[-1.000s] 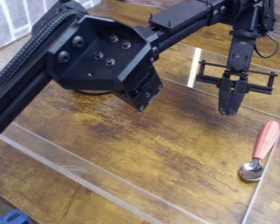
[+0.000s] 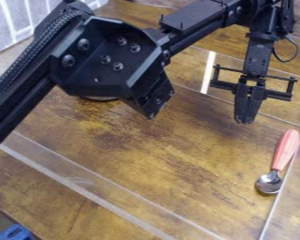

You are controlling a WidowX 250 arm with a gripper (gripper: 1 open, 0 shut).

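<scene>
My black gripper (image 2: 247, 111) hangs at the upper right over the wooden table, its fingers pointing down and drawn together, with nothing visible between them. Below it and to its right lies a spoon (image 2: 285, 150) with a pink-red handle and a metal bowl toward the bottom, clear of the fingertips.
The arm crosses the top left and hides most of a light grey round object (image 2: 100, 97) behind it. A blue item (image 2: 12, 234) sits in the bottom-left corner. Clear strips run along the table (image 2: 140, 169), whose middle and lower left are otherwise bare.
</scene>
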